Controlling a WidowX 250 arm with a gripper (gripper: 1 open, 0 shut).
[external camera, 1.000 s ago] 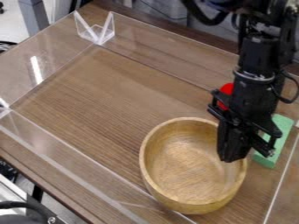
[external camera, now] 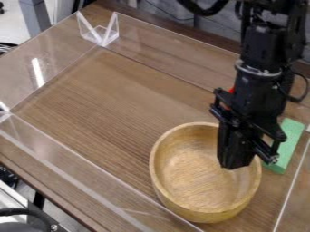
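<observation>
A large tan bowl (external camera: 182, 181) sits at the front right of the wooden table. My black gripper (external camera: 237, 149) reaches down from the upper right to just over the bowl's back right part, its tip at or within the rim. I cannot see whether its fingers are open or shut, or whether anything is between them. A green object (external camera: 285, 143) lies to the right behind the gripper, and a small red thing (external camera: 230, 93) is mostly hidden behind the arm.
The wooden table (external camera: 97, 109) is clear at the centre and left. A clear plastic holder (external camera: 100, 29) stands at the back left. Cables lie off the table's near left edge.
The arm has shifted slightly; the red thing behind it is more hidden than before. The bowl stays about where it was.
</observation>
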